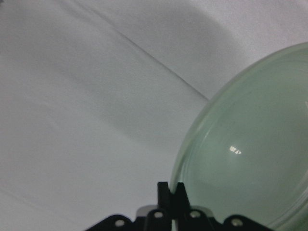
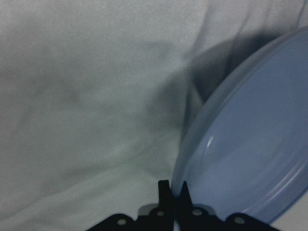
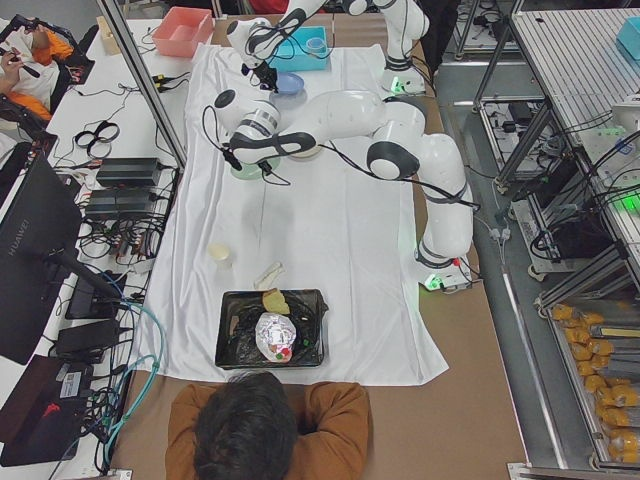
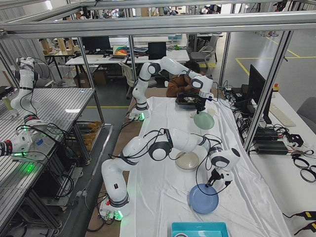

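A pale green plate [image 1: 250,139] is in my left gripper, which is shut on its rim; in the camera right view this plate [image 4: 204,121] is over the far part of the white cloth. My right gripper is shut on the rim of a blue plate [image 2: 245,144], seen near the cloth's near end in the camera right view [image 4: 203,201]. A beige plate [image 4: 187,160] lies between the two, partly behind an arm in the camera left view.
A black bin [image 3: 230,340] with a foil-covered item [image 3: 275,335] stands before a seated person. A small cream object [image 3: 220,255] lies on the cloth. A teal tray [image 4: 197,227] stands at the other end.
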